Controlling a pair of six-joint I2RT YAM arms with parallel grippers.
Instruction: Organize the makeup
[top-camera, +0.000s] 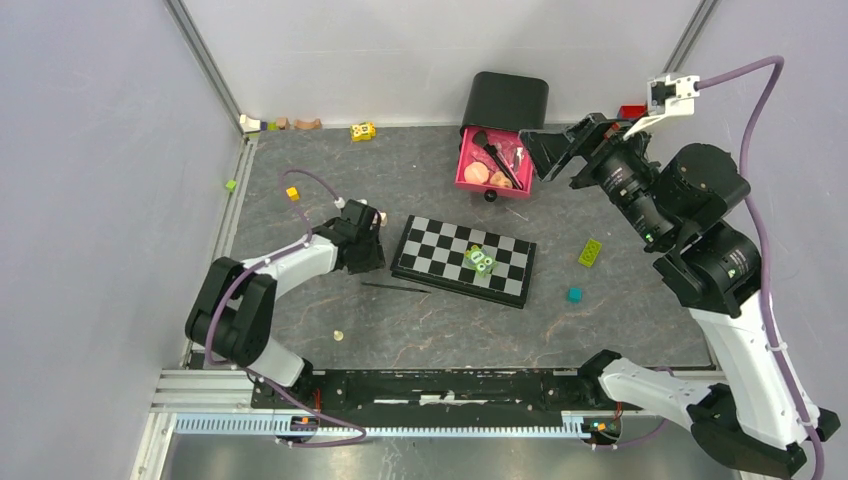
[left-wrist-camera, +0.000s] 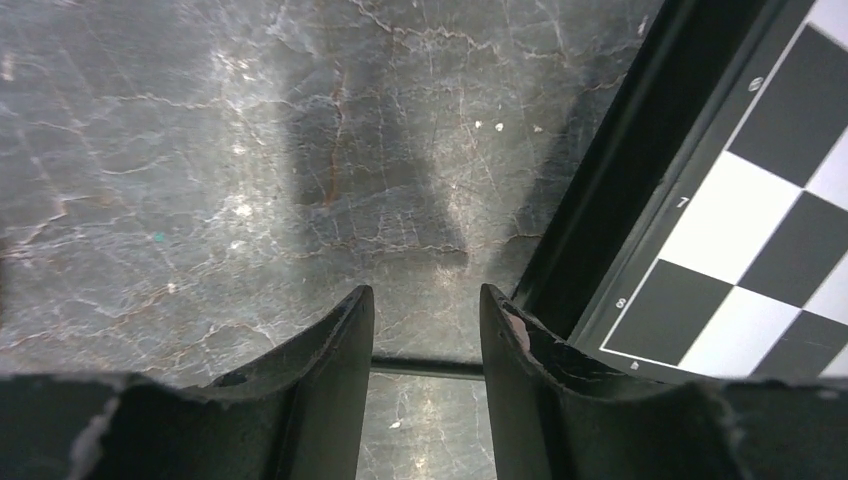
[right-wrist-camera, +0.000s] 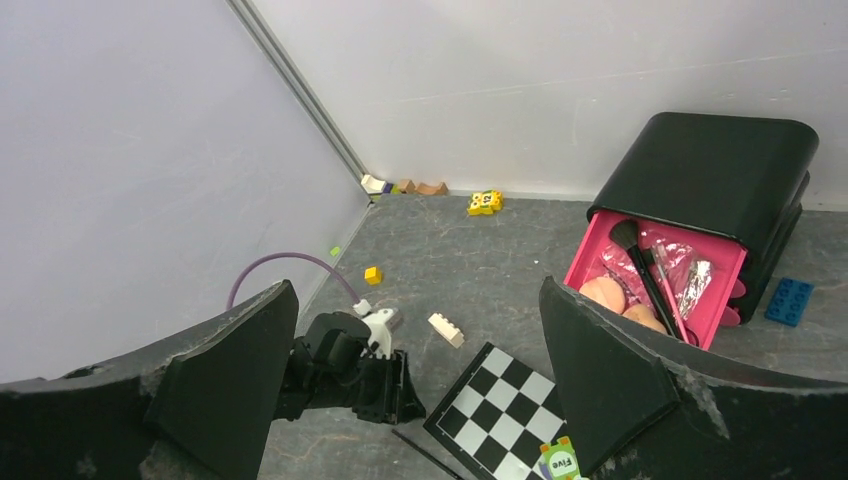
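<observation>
A thin black pencil-like stick (top-camera: 395, 287) lies on the grey table left of the checkered box. In the left wrist view, the stick (left-wrist-camera: 428, 367) crosses below the gap of my left gripper. The gripper's fingers stand apart, with nothing visibly gripped. Part of the stick is hidden behind them. At the back, a black organizer (top-camera: 510, 100) has its pink drawer (top-camera: 463, 165) pulled out, holding brushes (right-wrist-camera: 640, 265), round sponges (right-wrist-camera: 605, 292) and clear wrapping. My right gripper hangs open and empty in the air near the drawer's right side.
A black box with a checkered top (top-camera: 430, 255) lies mid-table, bearing a small green toy (top-camera: 480, 261). Scattered around are a green block (top-camera: 590, 252), a teal cube (top-camera: 574, 295), a yellow toy (top-camera: 362, 132) and a white block (right-wrist-camera: 446, 329). The front left table is mostly clear.
</observation>
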